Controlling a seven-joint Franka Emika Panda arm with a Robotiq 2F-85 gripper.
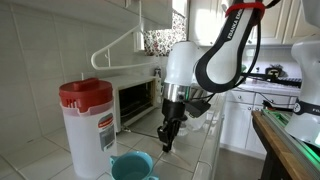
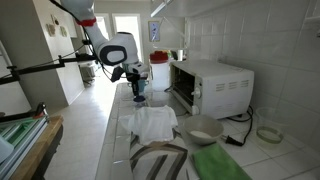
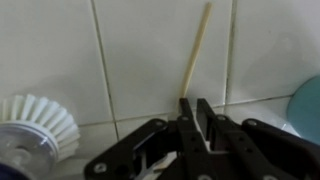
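A thin wooden stick (image 3: 196, 50) lies on the white tiles in the wrist view. My gripper is at its near end, with a narrow gap between the dark fingertips. The stick's end meets the left fingertip; whether it sits between the fingers is hard to tell. In exterior view 1 my gripper (image 1: 167, 148) points down close to the counter, behind the teal mug (image 1: 132, 165). The stick cannot be made out there.
To the left in the wrist view is a white ribbed round object (image 3: 45, 115). A red-lidded white canister (image 1: 90, 130) stands beside the mug. A white toaster oven (image 2: 212, 88), a bowl (image 2: 204, 128), white cloth (image 2: 152, 123) and green cloth (image 2: 220, 163) occupy the counter.
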